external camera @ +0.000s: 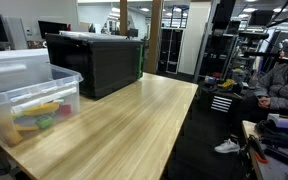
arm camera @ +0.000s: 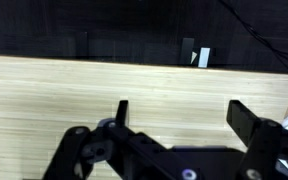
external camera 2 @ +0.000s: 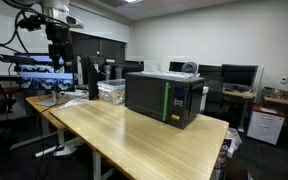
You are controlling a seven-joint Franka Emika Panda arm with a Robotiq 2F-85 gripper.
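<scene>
In the wrist view my gripper is open, its two dark fingers wide apart over the pale wooden table [arm camera: 44, 110], with nothing between them. The second exterior view has the arm [external camera 2: 56, 45] raised at the far left, well above the table. A black microwave [external camera: 96, 65] with a green strip on its front [external camera 2: 166, 98] stands on the table. Nearer the first exterior camera is a clear plastic bin [external camera: 46, 98] holding several colourful items. None of these things is near my fingers.
The table's long middle stretch [external camera: 124, 120] is bare. White things [external camera 2: 174, 75] lie on top of the microwave. A person [external camera: 284, 85] sits at the right of the first exterior view, beside a cart carrying tools. Computer monitors stand in the background.
</scene>
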